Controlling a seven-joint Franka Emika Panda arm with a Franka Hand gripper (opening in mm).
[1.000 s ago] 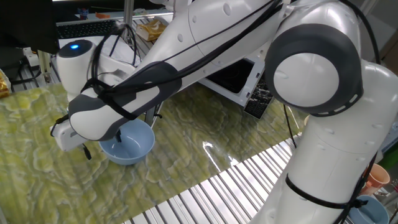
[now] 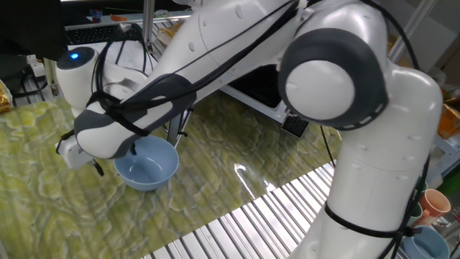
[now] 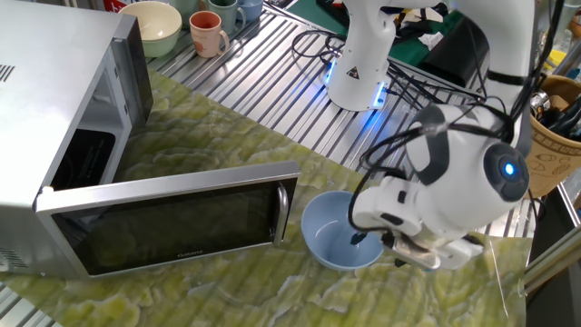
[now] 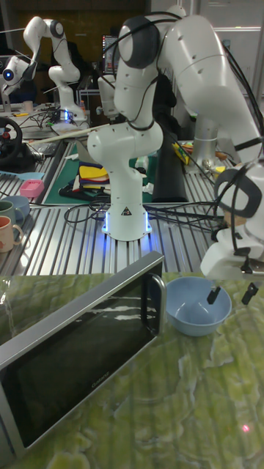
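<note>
A light blue bowl (image 2: 147, 173) sits upright and empty on the green marbled tabletop. My gripper (image 4: 231, 294) stands open at the bowl's side, its two dark fingers well apart with nothing held between them. In exterior view 3, one of its fingers (image 4: 213, 296) overlaps the bowl (image 4: 191, 316) near the rim, while the other is outside it. Exterior view 2 likewise has one finger over the inside of the bowl (image 3: 327, 241). Whether either finger touches the rim I cannot tell. A microwave (image 3: 54, 91) has its door (image 3: 172, 218) swung open close beside the bowl.
The door's handle (image 3: 281, 213) comes very near the bowl's rim. Mugs, including an orange one (image 3: 208, 34), and a pale bowl (image 3: 154, 27) stand behind the microwave on the slatted metal surface (image 3: 263, 91). Green tabletop (image 4: 195, 407) lies free in front of the bowl.
In exterior view 1 the arm's upper links have shifted left, and the wrist has moved slightly left and up. The bowl has stayed in place.
</note>
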